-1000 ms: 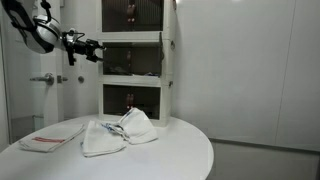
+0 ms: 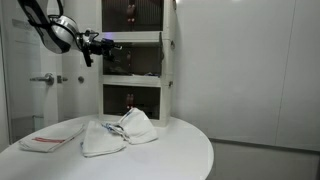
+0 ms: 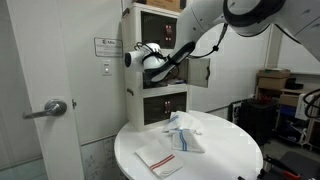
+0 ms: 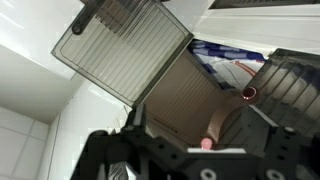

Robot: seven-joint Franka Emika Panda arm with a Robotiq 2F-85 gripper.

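Note:
My gripper (image 2: 108,47) is up at the white cabinet's (image 2: 166,70) middle compartment, left of centre in exterior view 1. In the wrist view its dark fingers stand apart, so the gripper looks open. A reddish-brown, rounded piece (image 4: 216,122) shows between and beyond the fingers; whether it touches them I cannot tell. Ribbed, translucent panels (image 4: 125,45) fill much of that view. Inside the cabinet lies something white, blue and red (image 4: 229,70). From exterior view 2 the fingertips are hard to make out beside the cabinet.
A round white table (image 2: 180,155) stands below. On it lie a red-striped cloth (image 2: 55,137), a white cloth (image 2: 102,140) and a bunched cloth (image 2: 137,125). A door (image 3: 20,90) is at the left; a chair (image 3: 312,110) and shelves (image 3: 270,85) stand at the right.
In exterior view 1, the arm and gripper have shifted right, over the cabinet's front. The cloths and table look unchanged.

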